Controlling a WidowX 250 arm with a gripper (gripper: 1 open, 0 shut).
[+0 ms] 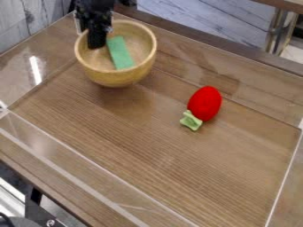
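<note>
My dark gripper [94, 27] is at the top, over the left rim of a yellow bowl [109, 77]; its fingers are small and dark, and their state is unclear. A green block [120, 52] lies inside the bowl. To the right, a red object [205, 103] rests on the wooden table [142, 168], with a small light-green piece [192, 121] just below it.
A light wall borders the table at the top left, and a shelf or cabinet edge is at the top right. The front and right of the table are otherwise clear.
</note>
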